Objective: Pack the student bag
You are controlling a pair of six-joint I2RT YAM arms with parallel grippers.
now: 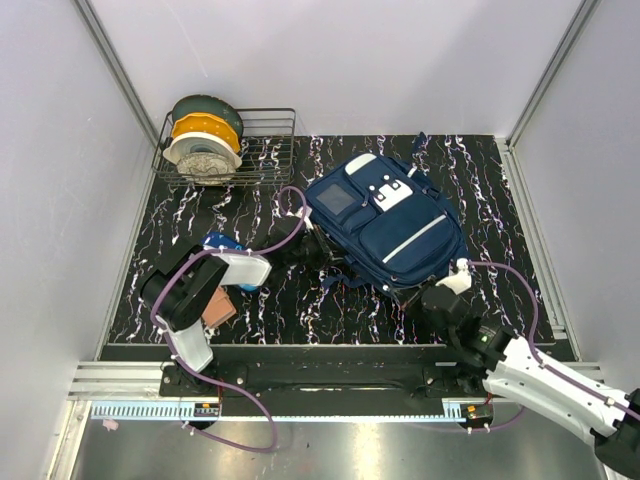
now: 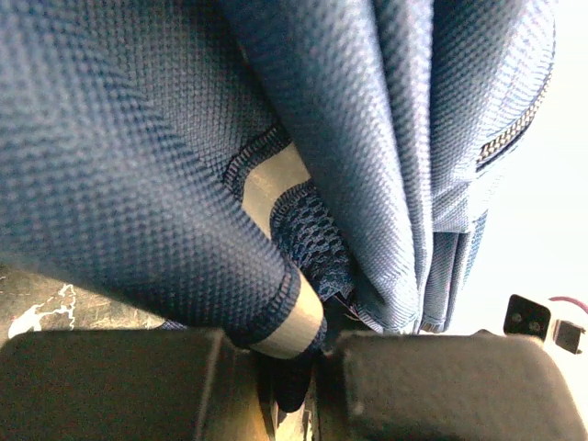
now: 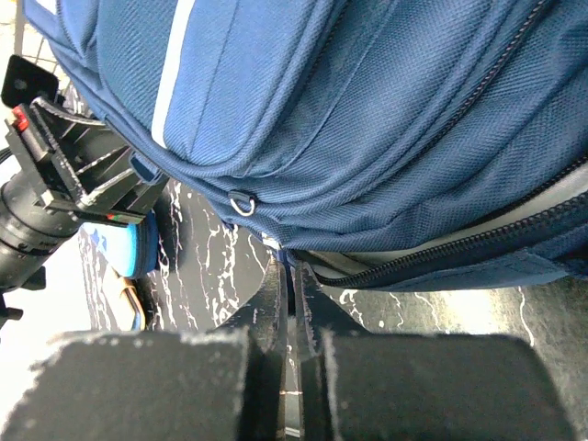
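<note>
The navy student bag point(image 1: 390, 215) lies slanted on the dark marbled table, its pocket side up. At its lower-left corner my left gripper point(image 1: 330, 252) is shut on bag fabric; the left wrist view shows beige-edged blue cloth point(image 2: 299, 322) running down between the pads. My right gripper is shut at the bag's near edge, where a thin bluish strip shows between the fingertips. From there a zip point(image 3: 423, 266) stands parted towards the right, baring grey lining point(image 3: 349, 262). What lies inside the bag is hidden.
Left of the bag, partly behind the left arm, lie a blue-and-white item point(image 1: 222, 241) and a tan item point(image 1: 218, 307). A wire rack point(image 1: 268, 122) with several dishes stands at the back left. Table beyond the bag's right side is clear.
</note>
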